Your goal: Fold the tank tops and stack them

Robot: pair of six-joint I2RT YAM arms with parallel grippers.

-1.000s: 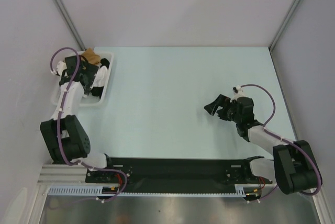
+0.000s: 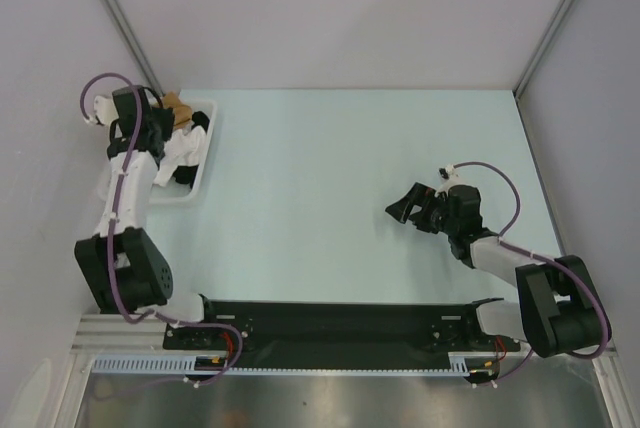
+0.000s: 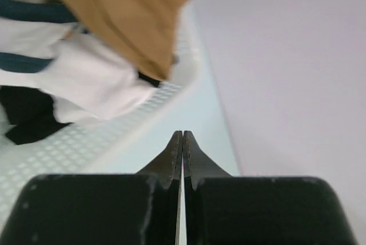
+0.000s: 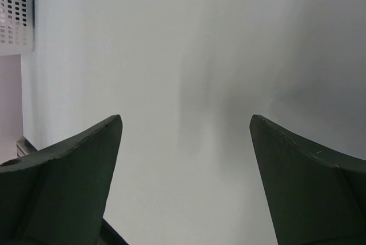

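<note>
A brown cloth (image 2: 178,108), white cloth with dark trim (image 3: 86,79) and black cloth (image 3: 31,116) lie bunched in a white basket (image 2: 213,138) at the table's far left. Whether they are tank tops is hard to tell, as they are heaped. Over this basket is my left gripper, its fingertips meeting with nothing showing between them; the cloths lie beyond and left of the tips in the left wrist view. My right gripper stands open and empty above bare table on the right side.
The white table (image 2: 310,178) is clear across its middle and right, with no stack on it. Grey walls (image 2: 350,18) border the back and sides. The basket's perforated wall (image 4: 20,24) shows at the right wrist view's upper left corner.
My left gripper closed over the heaped cloths in the basket but caught none of them. The left arm has shifted above the basket, and its gripper now covers less of the white cloth. The right arm has barely moved.
</note>
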